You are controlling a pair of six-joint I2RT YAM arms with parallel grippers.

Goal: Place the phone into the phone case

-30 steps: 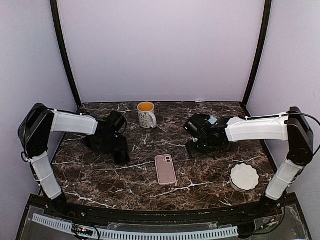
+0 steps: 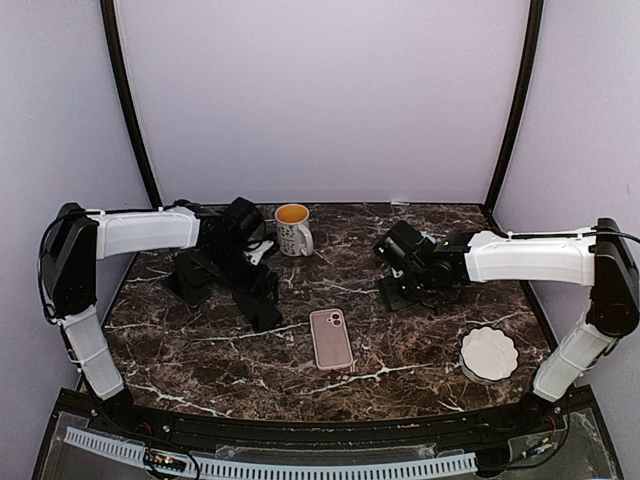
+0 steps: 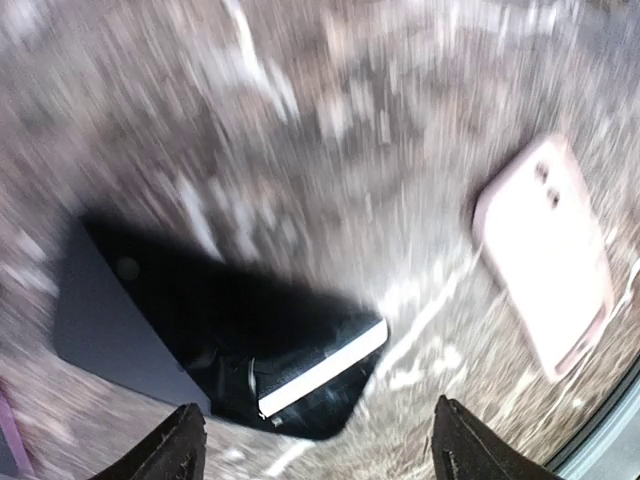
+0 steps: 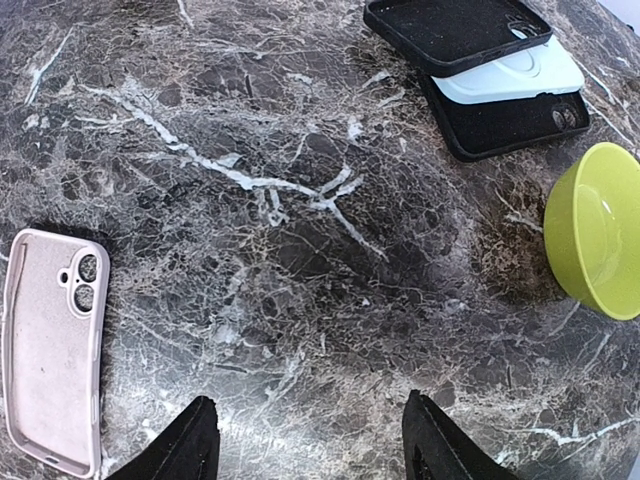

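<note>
The black phone lies on the marble table at left of centre, just ahead of my left gripper, which is raised over it with fingers apart and empty. The pink phone case lies empty at front centre, its camera cutout at the far end; it also shows in the right wrist view. My right gripper hovers right of the case, open, nothing between its fingers.
Stacked cases and a green cup are at back right, largely hidden in the top view. A mug stands at the back, a white round object at front right. Dark items lie at left.
My left gripper has risen and moved slightly right, away from the phone, which has shifted a little. My right arm has moved slightly right.
</note>
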